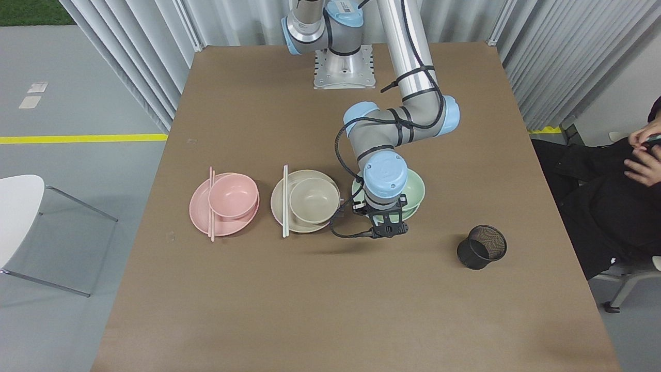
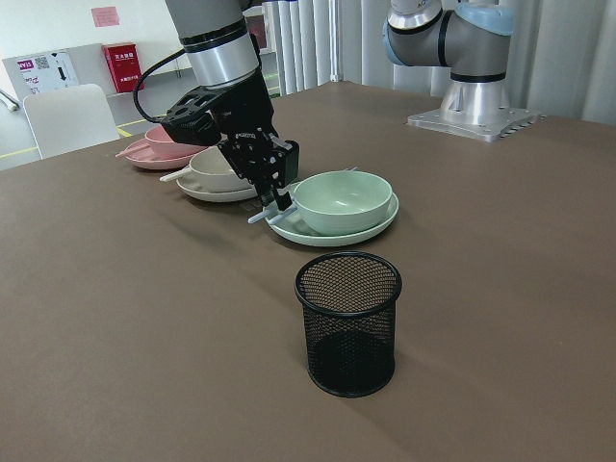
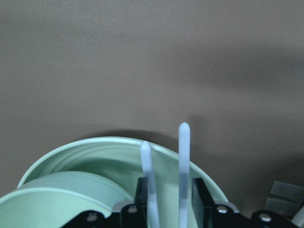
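My gripper (image 2: 282,202) is low over the green plate (image 3: 107,156), left of the green bowl (image 2: 342,200) in the left view. In the wrist view two pale chopsticks (image 3: 184,171) point up between its black fingers, with a gap between them; whether the fingers grip them I cannot tell. A cream bowl and plate (image 1: 314,199) with white chopsticks (image 1: 285,201) and a pink bowl and plate (image 1: 233,195) with pink chopsticks (image 1: 211,204) lie to the left in the front view.
A black mesh cup (image 1: 481,247) stands to the right and nearer the front. The front of the table (image 1: 334,310) is clear. A person (image 1: 601,204) sits at the right edge.
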